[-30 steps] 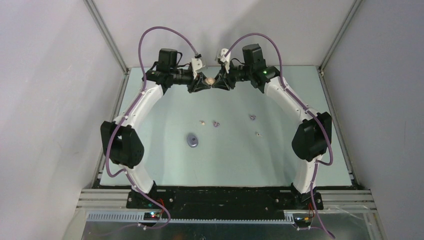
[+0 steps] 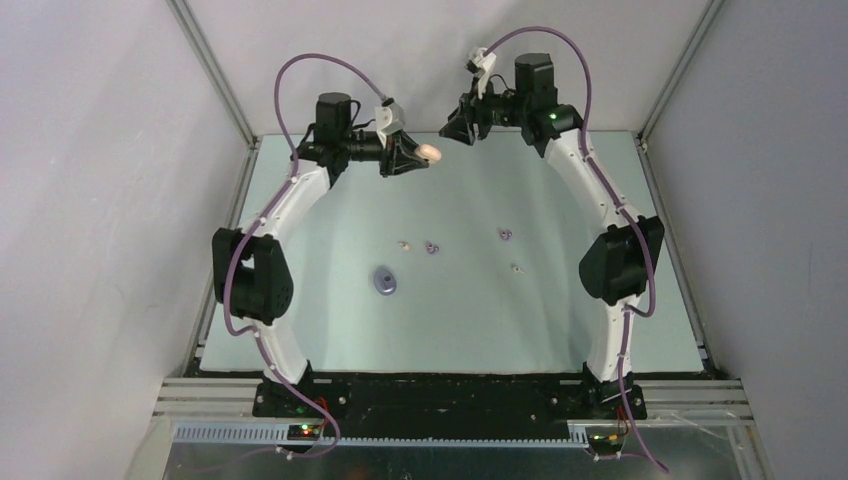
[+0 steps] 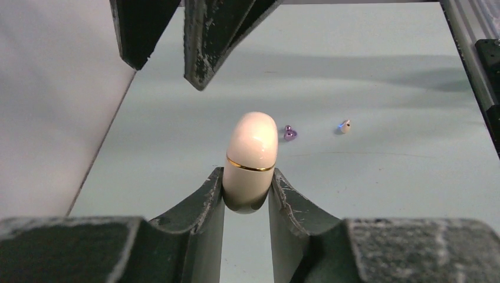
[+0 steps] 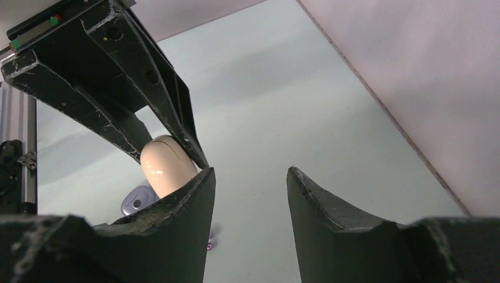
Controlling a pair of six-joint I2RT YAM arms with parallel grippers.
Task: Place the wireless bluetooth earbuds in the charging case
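Observation:
Pinched in my left gripper is a cream charging case [image 3: 255, 138] with a gold seam line; its lid looks closed in the left wrist view. In the top view the case [image 2: 429, 153] is held above the table's far edge. My right gripper stands apart from it to the right, its fingers spread with nothing between them. On the table lie a cream earbud [image 2: 404, 245], another small pale earbud [image 2: 517, 268], and purple earbuds [image 2: 432, 248].
A purple case [image 2: 385, 280] rests on the table, left of the middle. The table's front and right areas [image 2: 580, 330] are clear. Walls rise at both sides and at the back.
My right gripper has let go of the case and moved away, up and to the right. The left gripper, still holding the case, has shifted slightly. Everything on the table stayed put.

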